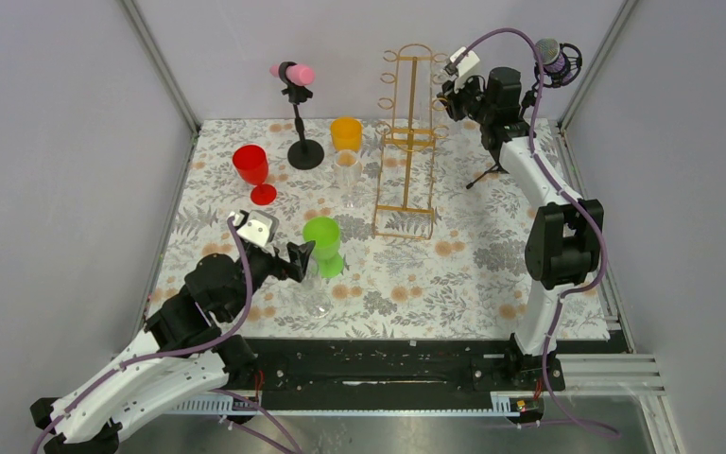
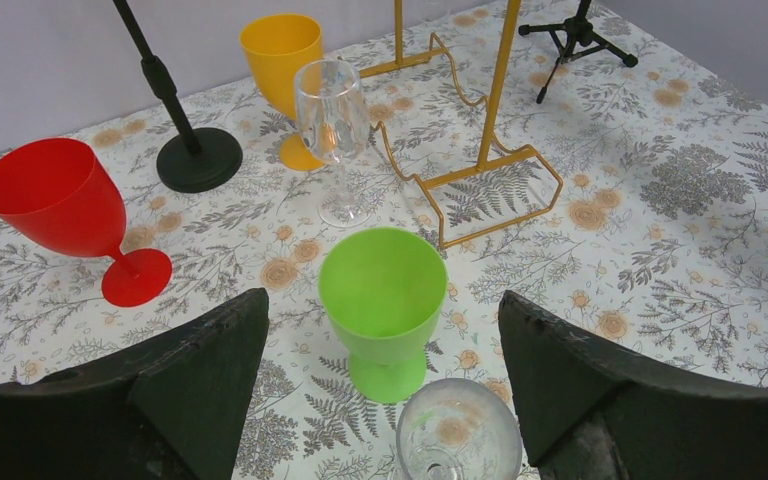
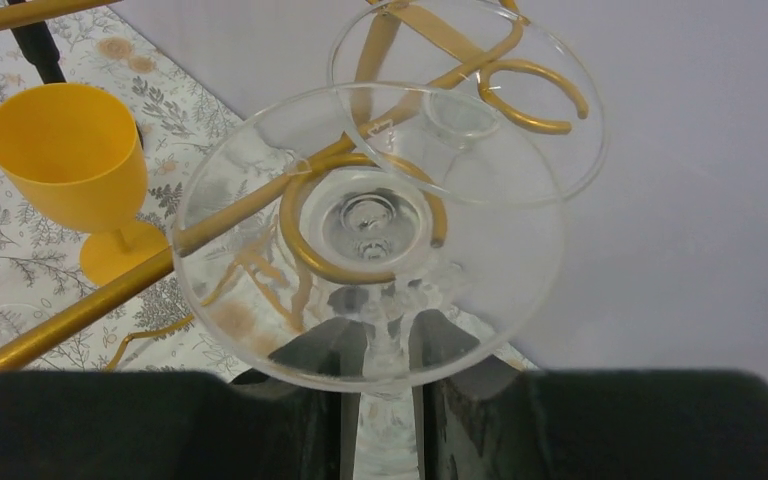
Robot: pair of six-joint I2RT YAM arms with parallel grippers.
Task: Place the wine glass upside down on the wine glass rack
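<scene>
In the right wrist view, a clear wine glass (image 3: 500,290) is upside down, its round base up and over a curled hook (image 3: 295,235) of the gold rack (image 1: 406,208). My right gripper has its fingers on both sides of the glass below the base; whether they press on it cannot be told. A second clear base (image 3: 570,150) hangs at another hook beyond. My left gripper is open above the table, nothing between its fingers, near a green goblet (image 2: 385,290) and a clear glass (image 2: 460,435).
A red goblet (image 1: 250,165), a yellow goblet (image 1: 346,132) and a clear glass (image 1: 348,175) stand left of the rack. Behind them is a black stand (image 1: 305,154) with a pink top. A microphone on a tripod is behind my right arm. The table's front right is clear.
</scene>
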